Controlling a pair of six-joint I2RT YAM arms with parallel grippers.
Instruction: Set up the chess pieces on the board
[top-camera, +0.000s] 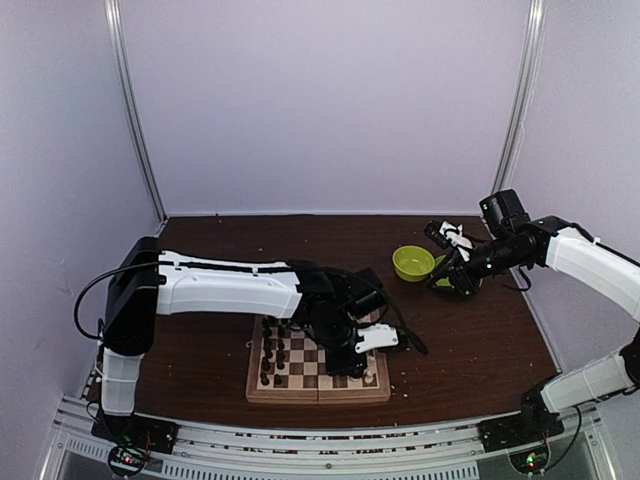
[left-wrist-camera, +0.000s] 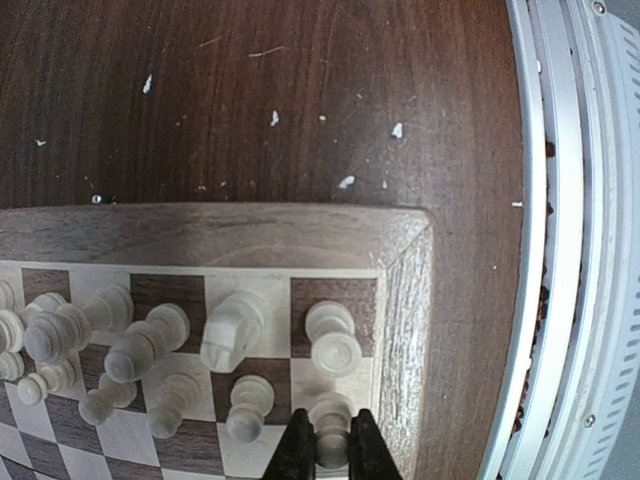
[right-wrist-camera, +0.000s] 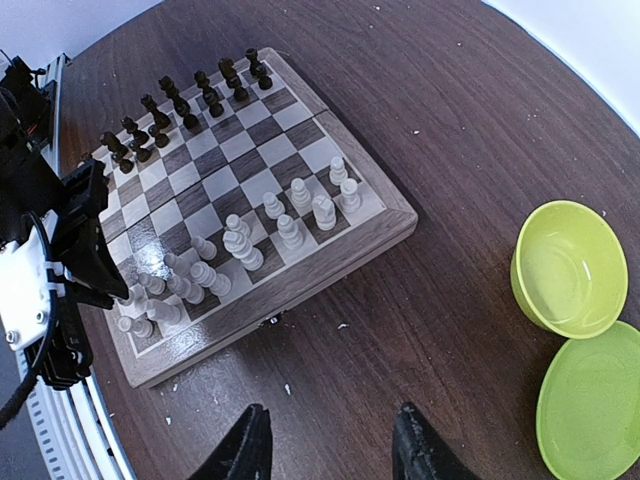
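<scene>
My left gripper is shut on a white pawn (left-wrist-camera: 331, 412), one finger on each side of its head. The pawn is at the light square in front of the corner rook (left-wrist-camera: 334, 338); whether its base touches the board cannot be told. Along the same side, other white pieces stand on the chess board (right-wrist-camera: 240, 150), including a knight (left-wrist-camera: 232, 330) and another pawn (left-wrist-camera: 249, 408) beside the held one. Dark pieces (right-wrist-camera: 170, 90) line the opposite side. Well apart from the board, my right gripper is open and empty.
Two lime-green containers, a deeper bowl (right-wrist-camera: 570, 270) and a shallower-looking one (right-wrist-camera: 595, 400), sit near the right gripper. Bare table (right-wrist-camera: 440, 110) lies between them and the board. A metal rail (left-wrist-camera: 545, 240) runs along the front edge.
</scene>
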